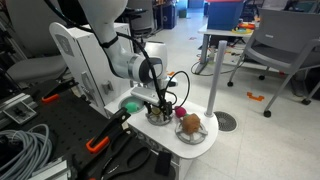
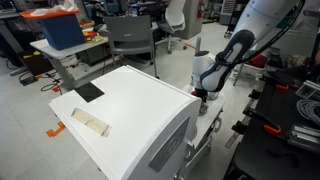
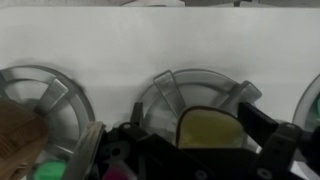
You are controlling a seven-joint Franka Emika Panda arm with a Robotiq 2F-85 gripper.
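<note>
In the wrist view a yellowish block (image 3: 210, 128) lies on the middle round metal burner (image 3: 155, 97). My open gripper is directly over it, with dark fingers (image 3: 262, 128) to either side; whether they touch the block cannot be told. Exterior view 1 has the gripper (image 1: 156, 110) low at the burner, mostly covering the block. A brown lumpy object (image 1: 190, 124) rests on the other burner (image 1: 203, 131). Between the burners is a small pink object (image 1: 180, 112).
A green item (image 1: 131, 106) is in the sink on the other side of the gripper. The white counter (image 1: 190, 150) has bare space at its front. An upright white post (image 1: 217, 75) stands at the counter's far corner.
</note>
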